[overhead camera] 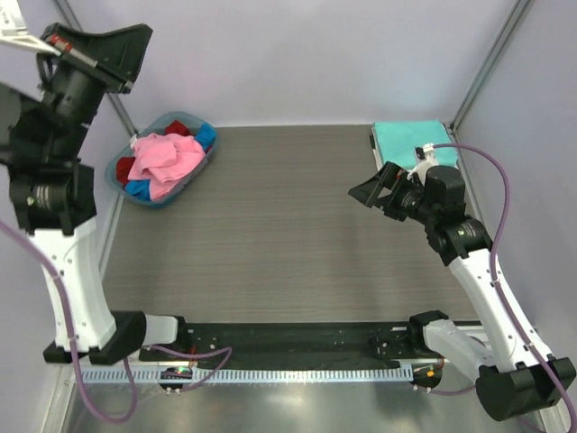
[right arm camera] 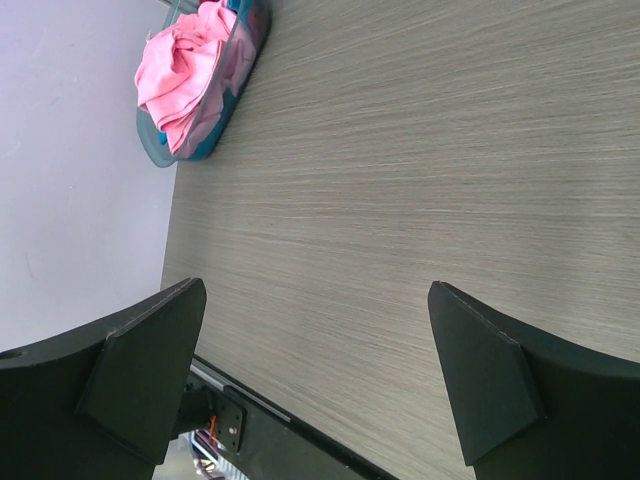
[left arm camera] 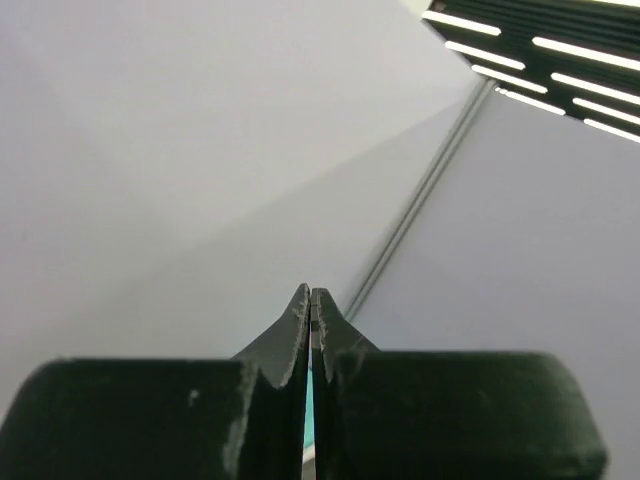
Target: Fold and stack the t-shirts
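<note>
A blue plastic basket [overhead camera: 187, 180] at the back left holds crumpled shirts: a pink one [overhead camera: 168, 159], red and blue ones; the pink shirt [right arm camera: 185, 70] also shows in the right wrist view. A flat teal shirt [overhead camera: 407, 140] lies at the back right. My left gripper [overhead camera: 108, 59] is raised high at the upper left, away from the basket, shut with nothing visible between its fingers. My right gripper [overhead camera: 370, 188] hangs open and empty over the right side of the table, in front of the teal shirt.
The middle and front of the grey wooden table [overhead camera: 261, 234] are clear. White walls [overhead camera: 315, 63] border it at the back and sides; a dark rail [overhead camera: 288, 338] runs along the front edge.
</note>
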